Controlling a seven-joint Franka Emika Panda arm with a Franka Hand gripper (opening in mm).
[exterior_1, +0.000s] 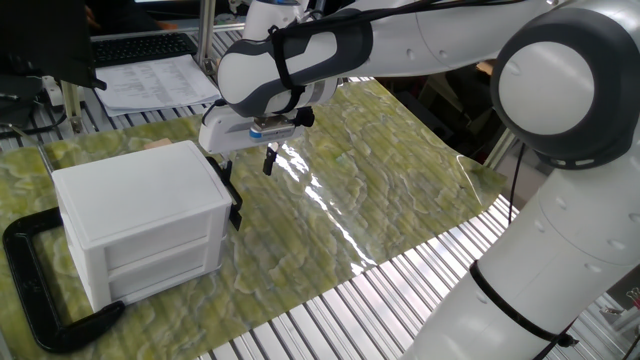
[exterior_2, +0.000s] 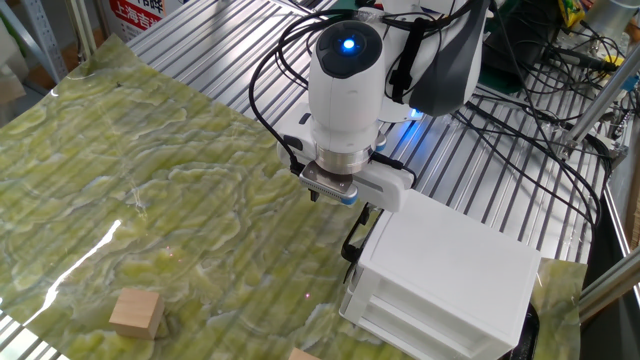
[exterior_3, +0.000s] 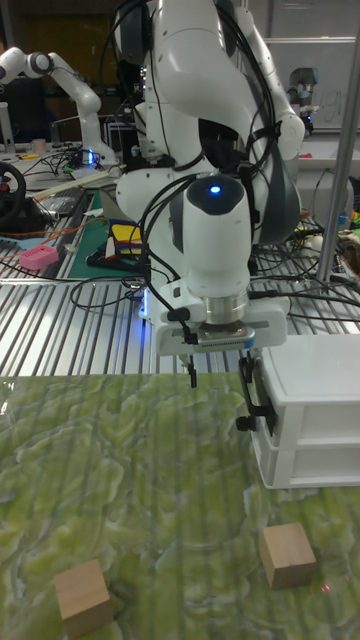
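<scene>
A white two-tier drawer unit (exterior_1: 142, 200) stands on the green mat, also seen at the right in the second exterior view. My gripper (exterior_3: 223, 390) points downward beside it, open, with its fingers spread wide and nothing seen between them. One black finger (exterior_3: 193, 372) hangs clear over the mat. Close against the unit's side face is the other finger (exterior_3: 256, 403); whether it touches cannot be told. Two wooden blocks lie on the mat, a left block (exterior_3: 83, 597) and a right block (exterior_3: 287, 554), both away from the gripper.
A black clamp-like frame (exterior_1: 28, 275) lies around the drawer unit's far side. The green mat (exterior_2: 190, 180) is bare over a wide area on the other side of my gripper. Papers (exterior_1: 158, 84) and a keyboard (exterior_1: 143, 48) lie beyond the mat.
</scene>
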